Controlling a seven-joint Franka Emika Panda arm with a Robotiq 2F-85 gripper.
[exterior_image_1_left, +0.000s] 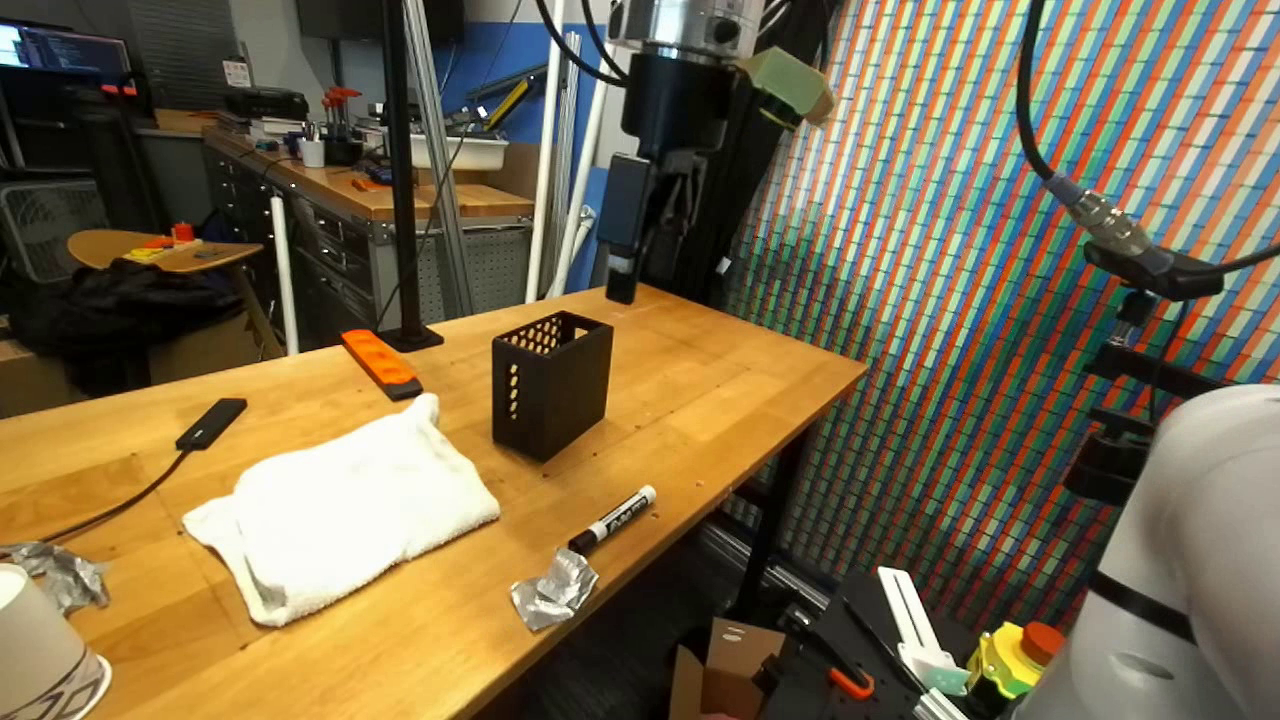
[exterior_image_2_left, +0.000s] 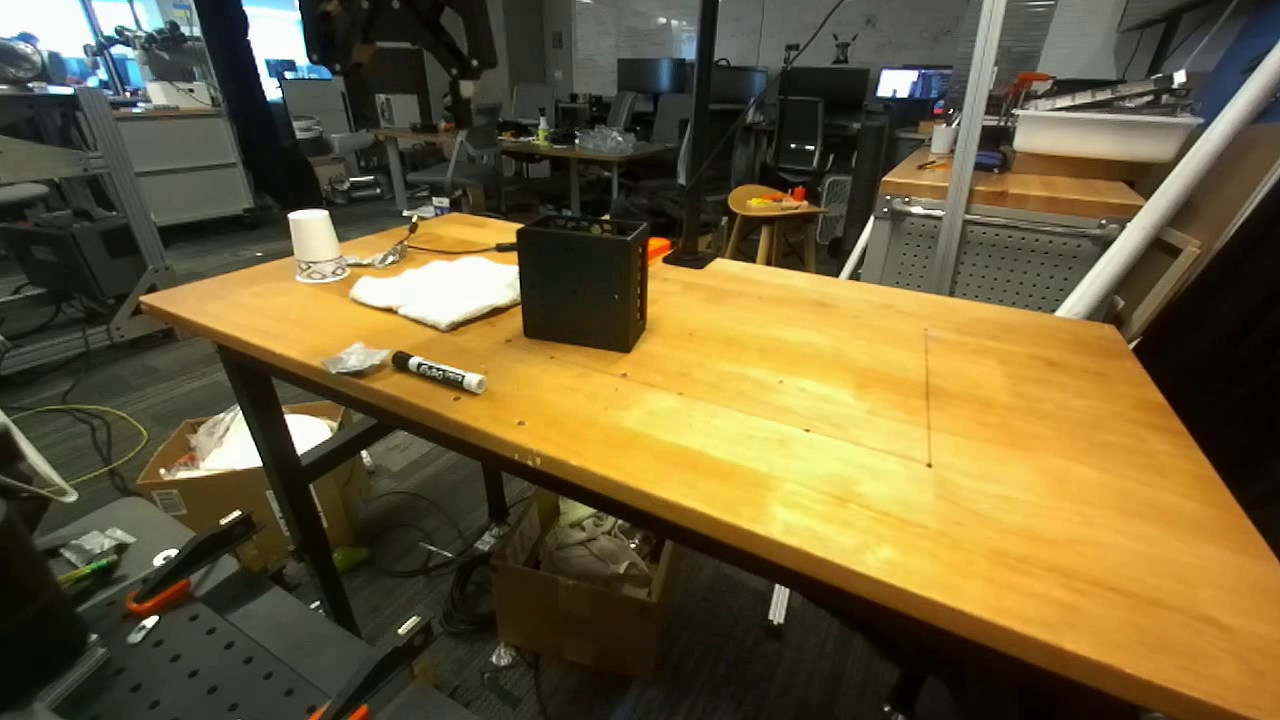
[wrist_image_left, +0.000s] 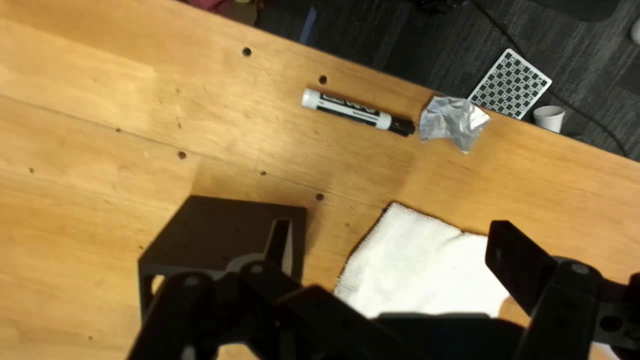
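In exterior view 1 my gripper hangs in the air above the table, its fingers pointing down. The wrist view shows the open fingers of the gripper well apart, with the white towel far below on the table. A black box with a perforated side stands upright, partly covered by one finger in the wrist view. Close to the table's edge lies a black-and-white marker, its black end near a crumpled piece of foil. Folded flat, the towel rests beside the box.
An orange-and-black tool lies near a black post at the table's far edge. A paper cup and a cabled black device are toward the other end. Bare wood spreads out beyond the box.
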